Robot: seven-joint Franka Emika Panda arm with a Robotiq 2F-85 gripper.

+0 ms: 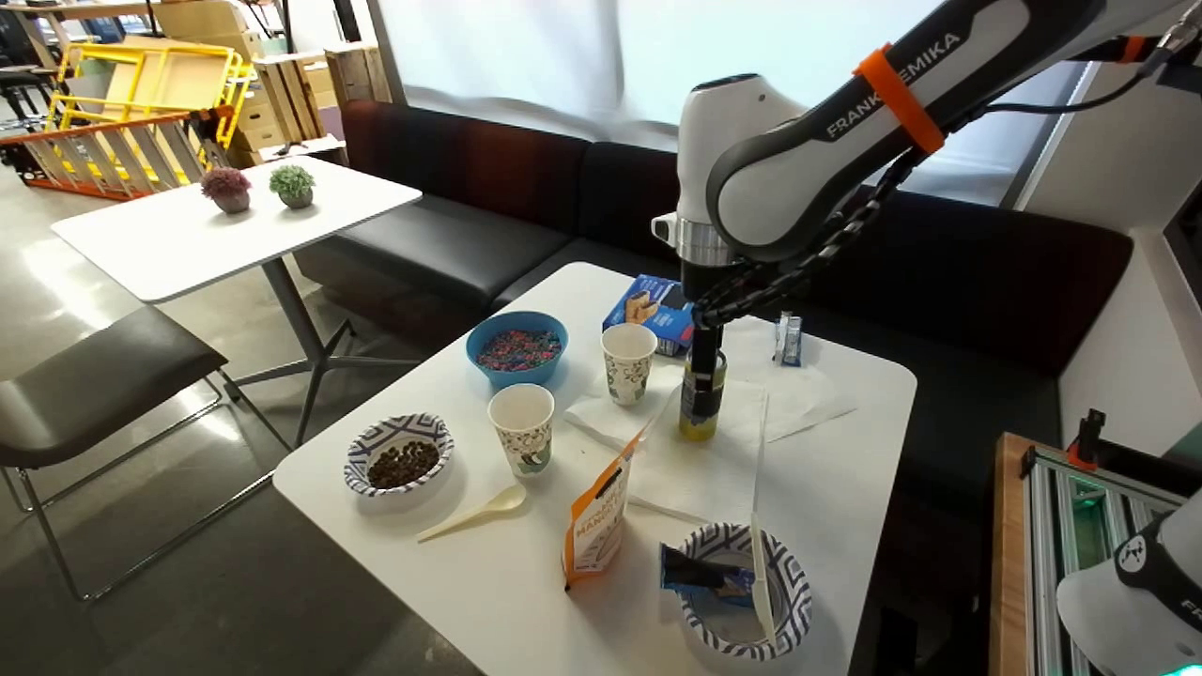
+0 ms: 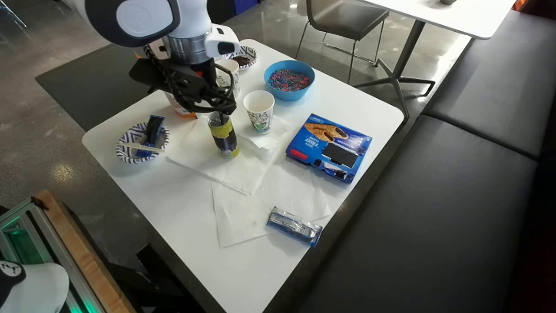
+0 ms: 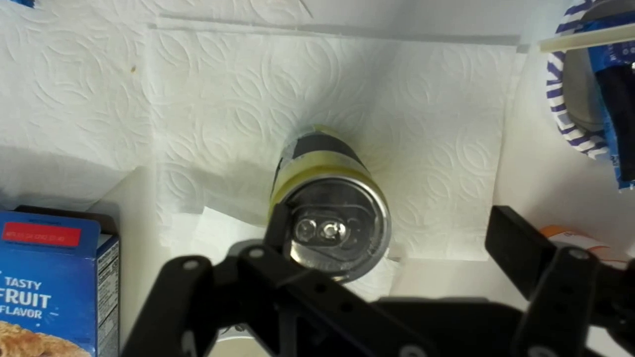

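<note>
A yellow and dark can stands upright on white paper towels, its silver lid and tab facing the wrist camera. My gripper is open above it, fingers wide apart. One black finger overlaps the can's rim in the wrist view; whether it touches cannot be told. Well clear of the can is the other finger, with a gap between. From the first exterior side, the fingers partly cover the can. The second exterior view shows the can under the hand.
Paper cups stand close by. Around them are a blue snack box, a blue bowl, an orange-white pouch, a patterned bowl holding a wrapper, and a spoon. A wrapped bar lies near the table edge.
</note>
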